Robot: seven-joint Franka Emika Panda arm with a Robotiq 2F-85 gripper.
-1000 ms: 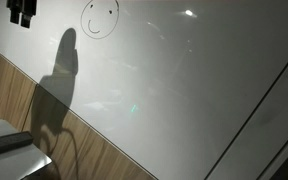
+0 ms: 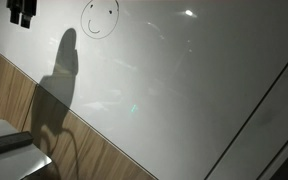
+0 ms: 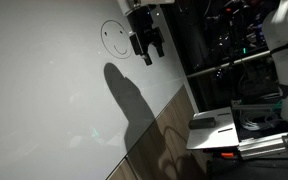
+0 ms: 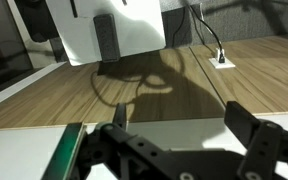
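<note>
A round smiley face (image 2: 100, 18) is drawn in dark line on the white board (image 2: 164, 95). At the top left of exterior view 1, my gripper (image 2: 20, 18) hangs to the left of the drawing; exterior view 2 also has the gripper (image 3: 152, 54) beside the face. Its fingers (image 4: 242, 122) stand wide apart in the wrist view, open, with nothing between them. A dark oblong block, possibly an eraser (image 4: 106, 38), lies on a white surface (image 4: 144, 25), well away from the gripper. The drawing is out of the wrist view.
Wood-grain surface (image 4: 164, 90) lies between the white surface and the board's edge. A dark cable (image 4: 210, 35) runs down to a small white piece (image 4: 222, 62). White equipment (image 3: 286, 50) and dark clutter fill the right of exterior view 2. Most of the board is bare.
</note>
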